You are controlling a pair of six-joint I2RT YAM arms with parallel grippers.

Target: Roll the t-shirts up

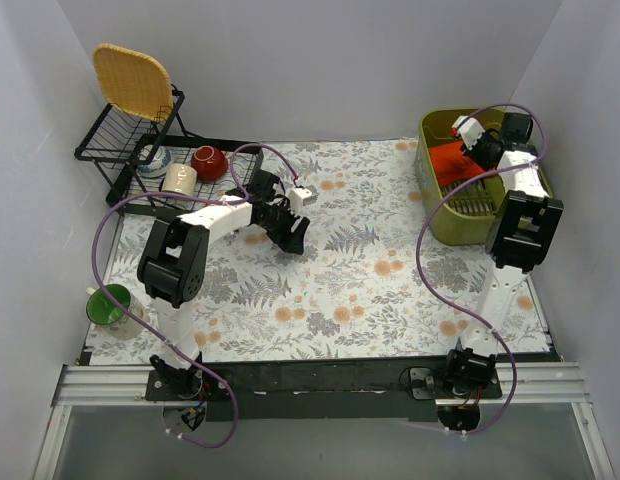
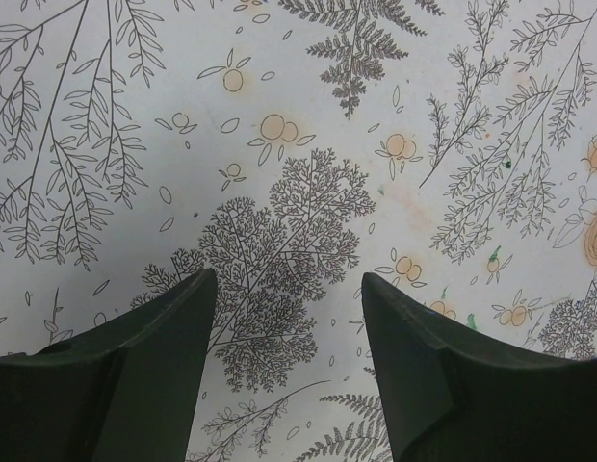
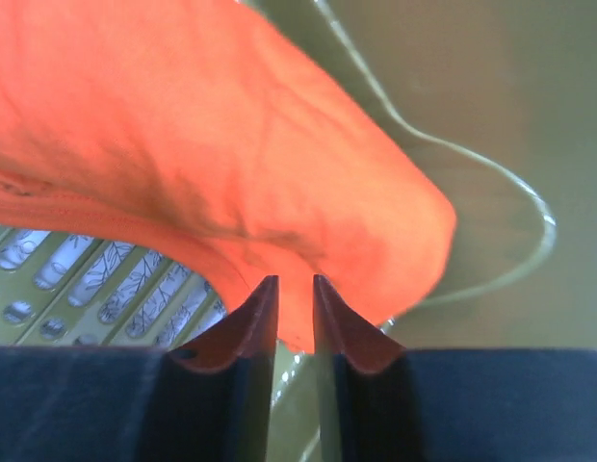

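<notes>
An orange cloth (image 1: pixel 449 163), likely a t-shirt, lies in the olive-green basket (image 1: pixel 461 231) at the back right, partly covered by my right arm. In the right wrist view the same cloth (image 3: pixel 231 144) spreads across the slatted bottom, its fold reaching the wall. My right gripper is open just over the cloth's lower edge, a narrow gap between its fingers; whether they touch it I cannot tell. Over the bare patterned table, my left gripper has its fingers apart and nothing between them.
At the back left stands a black dish rack (image 1: pixel 130 147) with a red bowl (image 1: pixel 209 163), a cream cup (image 1: pixel 179 179) and a wicker piece (image 1: pixel 132 80). A green-lined mug (image 1: pixel 109 306) sits at the left edge. The patterned table (image 1: pixel 340 290) is clear in the middle.
</notes>
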